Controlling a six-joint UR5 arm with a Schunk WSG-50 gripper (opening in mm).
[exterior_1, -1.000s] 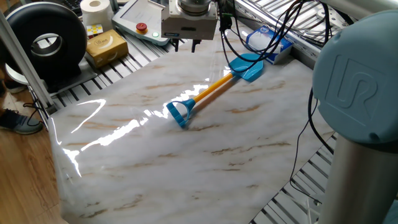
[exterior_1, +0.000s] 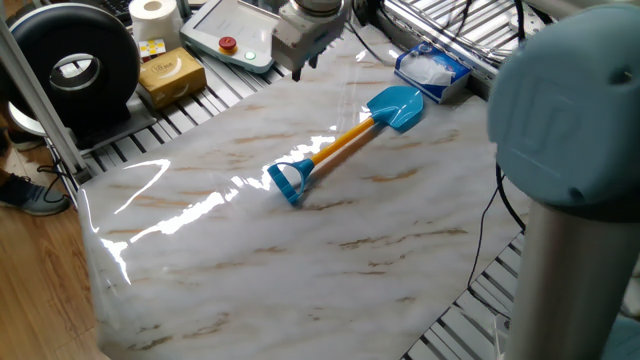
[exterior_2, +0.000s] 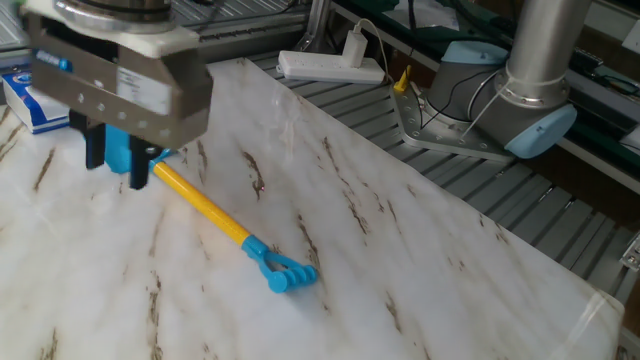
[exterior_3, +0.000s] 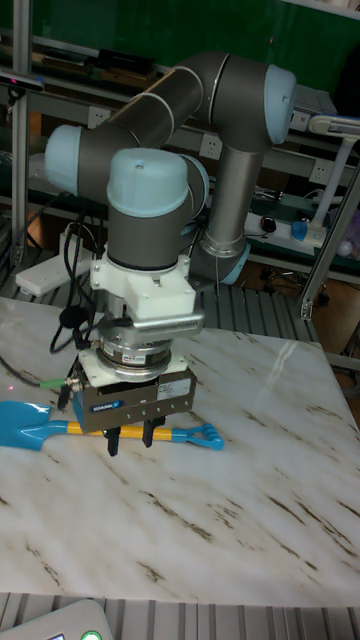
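Observation:
A toy shovel with a blue blade, yellow shaft (exterior_1: 342, 141) and blue handle lies flat on the marble-patterned table. In exterior view 2 its yellow shaft (exterior_2: 203, 204) runs down to a forked blue grip, with the blade partly hidden behind my gripper (exterior_2: 115, 172). At the top edge of exterior view 1, my gripper (exterior_1: 305, 70) hangs above the table, apart from the shovel. Its two black fingers stand apart in exterior view 3, where the gripper (exterior_3: 130, 445) overlaps the shovel's shaft (exterior_3: 133, 432) in the line of sight. I see nothing held.
A blue-and-white box (exterior_1: 432, 72) sits near the shovel's blade. Along the far side are a brown box (exterior_1: 172, 78), a teach pendant (exterior_1: 232, 35) with a red button and a paper roll (exterior_1: 155, 20). Most of the marble table (exterior_1: 270, 290) is bare.
My gripper has turned about its vertical axis and tilted out toward the top edge. The cables that hung over the blade have swung away. The shovel has not moved.

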